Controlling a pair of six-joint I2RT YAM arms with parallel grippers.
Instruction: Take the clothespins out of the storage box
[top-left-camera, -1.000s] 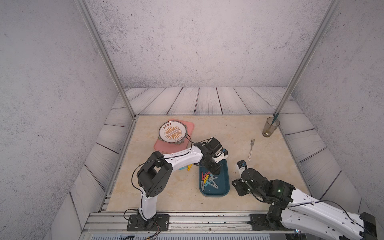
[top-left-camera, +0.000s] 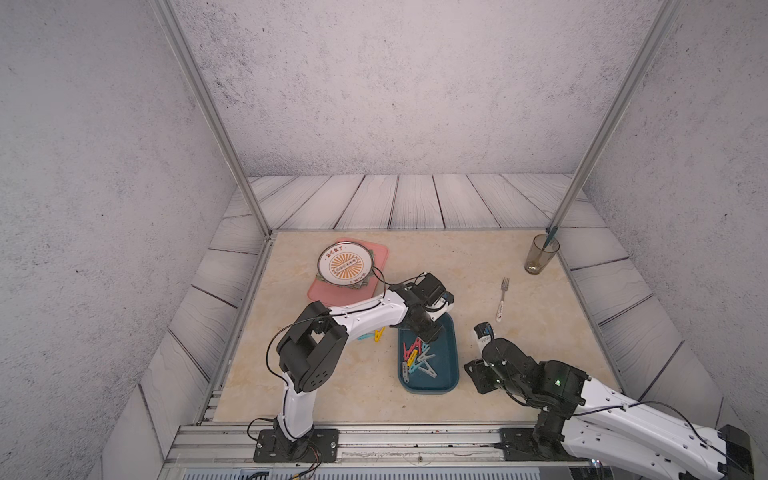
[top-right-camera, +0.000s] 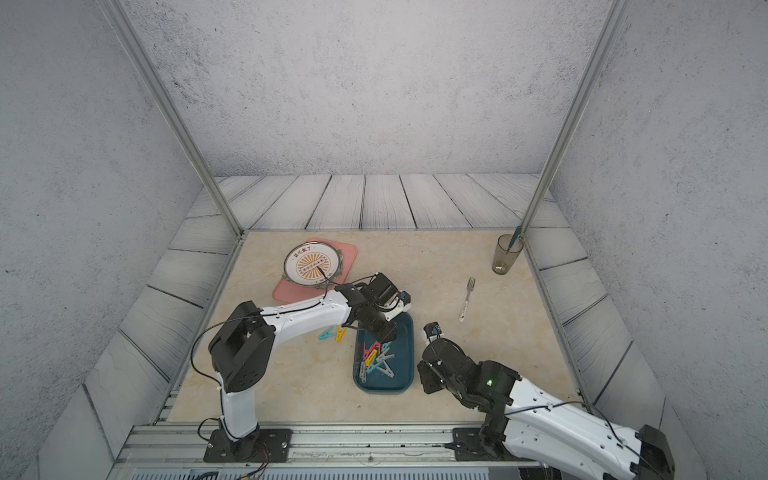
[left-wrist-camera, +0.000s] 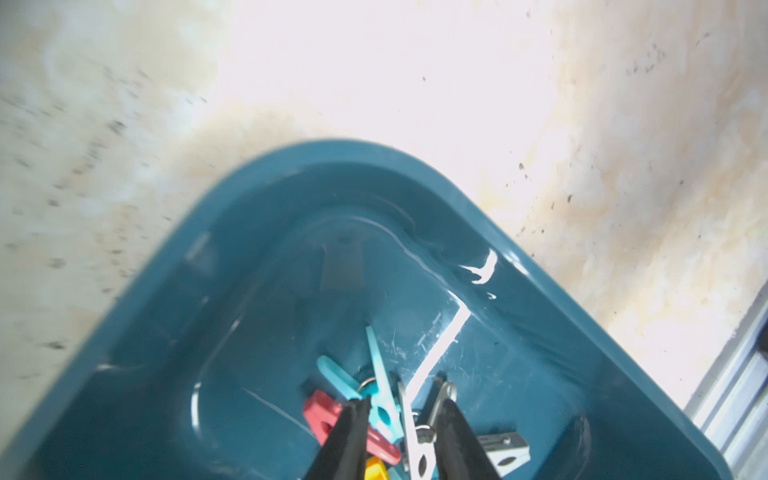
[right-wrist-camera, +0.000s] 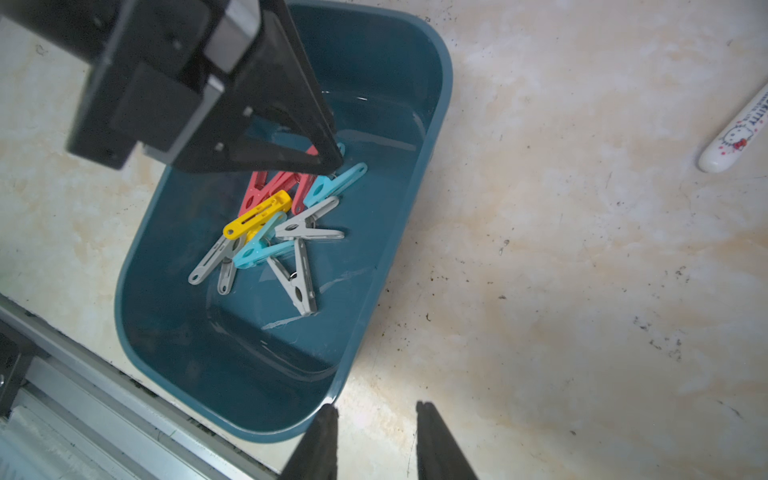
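Note:
The dark teal storage box (top-left-camera: 441, 364) holds several red, yellow, cyan and grey clothespins (right-wrist-camera: 295, 285). My left gripper hangs over the box's far half, open, its fingertips above the clothespins with none visibly gripped. My right gripper stands at the box's right, near the front, fingers apart with nothing between them. A yellow and a cyan clothespin (top-right-camera: 326, 334) lie on the table left of the box, partly behind my left arm in the top left view.
A plate (top-left-camera: 345, 263) lies on a pink board (top-left-camera: 324, 295) at back left. A glass (top-left-camera: 541, 254) with a teal item stands at back right. A fork (top-left-camera: 501, 300) lies right of the box. The middle back and right of the table have bare patches.
My left gripper has moved slightly up and back in the top left view. My right arm looks almost unchanged.

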